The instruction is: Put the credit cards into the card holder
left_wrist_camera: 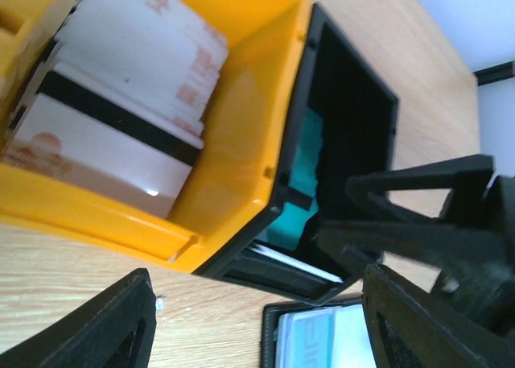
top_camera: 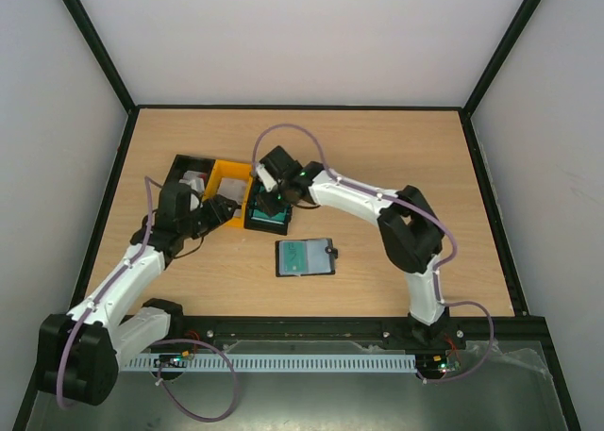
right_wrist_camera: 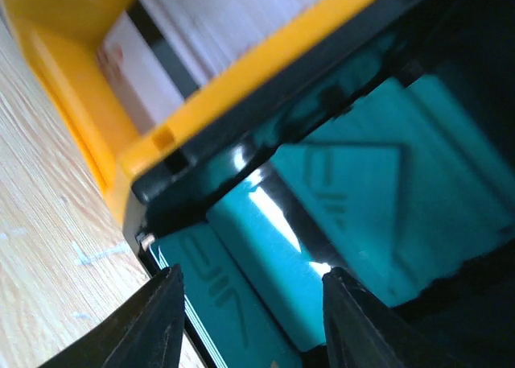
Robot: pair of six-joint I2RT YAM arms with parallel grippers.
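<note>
Teal cards (right_wrist_camera: 269, 247) lie in the black box, some flat side by side and one askew on top. White cards with dark stripes (left_wrist_camera: 105, 130) fill part of the yellow box. The card holder (top_camera: 305, 257), dark with a teal card and a pale pocket showing, lies open on the table in front of the boxes. Over the teal cards, my right gripper is open, its fingers apart and nothing seen held between them. My left gripper stands open and empty by the front edge of the yellow box.
Three boxes stand side by side: a black one (top_camera: 176, 174) at left, the yellow one (top_camera: 213, 183) in the middle, the black card box (top_camera: 283, 229) at right. Their walls are close to both grippers. Bare table (top_camera: 406, 139) lies to the right.
</note>
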